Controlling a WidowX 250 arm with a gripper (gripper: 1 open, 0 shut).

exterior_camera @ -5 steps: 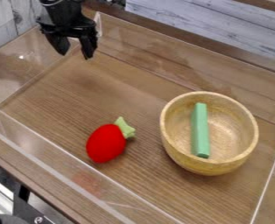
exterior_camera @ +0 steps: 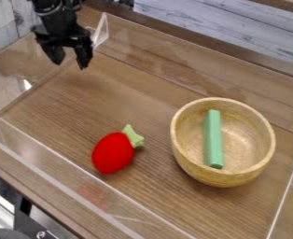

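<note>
My black gripper (exterior_camera: 68, 52) is open near the top left, over the far left of the wooden tray, nothing visible between its fingers. A red strawberry-like object (exterior_camera: 113, 151) with a green leafy top lies in the lower middle. To its right sits a beige bowl (exterior_camera: 246, 149) with a green stick-like object (exterior_camera: 213, 138) lying inside it, upright in the image.
The wooden surface (exterior_camera: 149, 65) is clear across the middle and upper right. Raised rims run along the back and left, and the bowl takes up much of the right side.
The gripper has shifted left from one second ago and slightly down in the image. The red object, bowl and green stick have not moved.
</note>
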